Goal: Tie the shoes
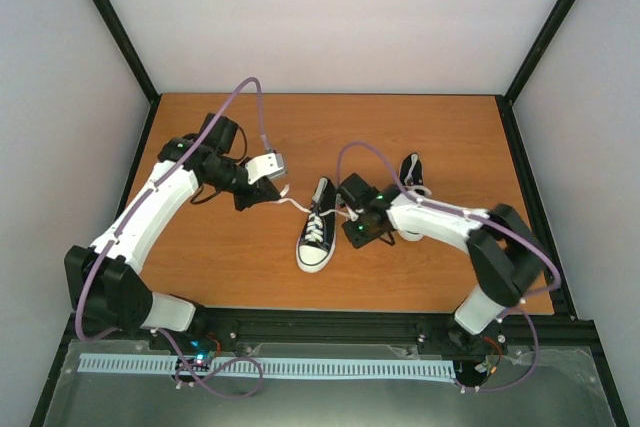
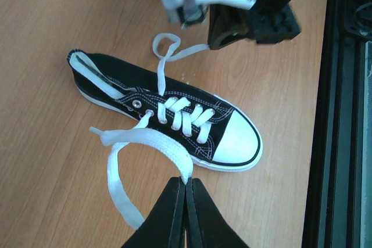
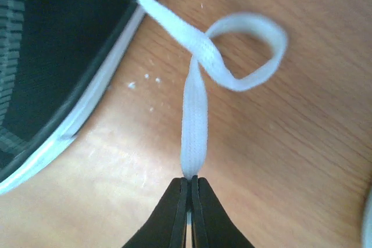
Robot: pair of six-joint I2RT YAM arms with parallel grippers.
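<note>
A black canvas shoe (image 2: pixel 168 105) with a white toe cap lies between my two arms, its toe toward the table's front edge in the top view. My left gripper is shut on one white lace (image 2: pixel 157 140), which bends back in a loop beside the shoe. On the shoe's other side, my right gripper is shut on the other lace (image 3: pixel 194 120); this one makes a small loop and crosses itself near the shoe's edge. No knot shows over the tongue.
A second black shoe (image 1: pixel 411 169) stands to the right, partly covered by my right arm. Bare wooden table (image 1: pixel 230 267) lies in front and behind. Black frame bars (image 1: pixel 300 315) run along the table's front edge.
</note>
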